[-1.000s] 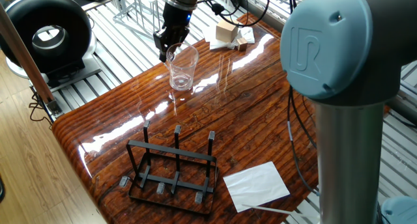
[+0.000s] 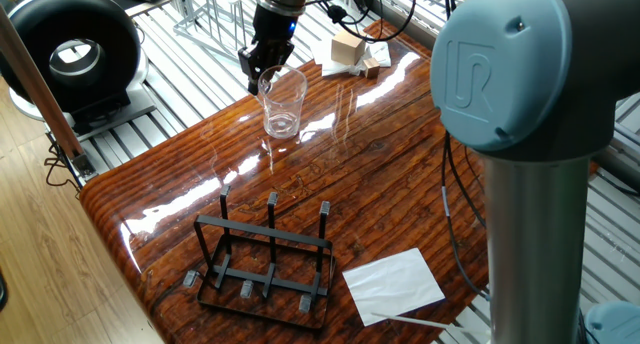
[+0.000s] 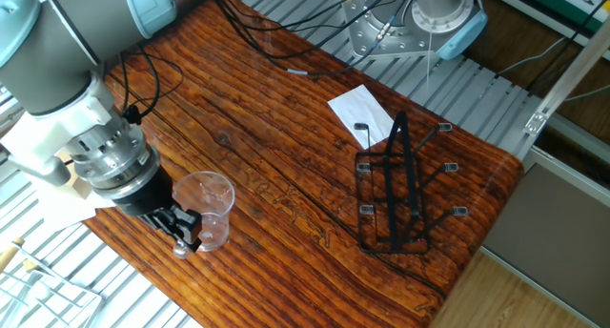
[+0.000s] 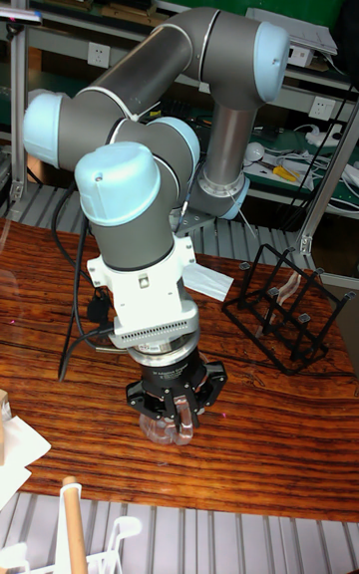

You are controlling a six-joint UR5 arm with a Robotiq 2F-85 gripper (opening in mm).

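A clear plastic cup (image 2: 283, 104) stands upright near the far edge of the wooden table. My gripper (image 3: 191, 244) is down at the cup's side, its black fingers (image 3: 193, 223) right against the clear wall in exterior view 2. From the front, in exterior view 3, the gripper (image 4: 180, 420) overlaps the cup's see-through plastic (image 4: 160, 430). Whether the fingers grip the wall or only touch it cannot be made out. A black metal rack (image 2: 270, 274) with upright prongs sits on the table, well apart from the cup.
Beside the rack lies a white paper sheet (image 2: 394, 286). Small cardboard boxes (image 2: 347, 48) rest on white paper behind the gripper. Cables (image 3: 276, 32) run along the robot's base side. Between cup and rack the tabletop (image 3: 286, 204) is bare.
The cup and my gripper have both shifted slightly to the right in exterior view 1 since a second ago. Rack and paper have stayed put.
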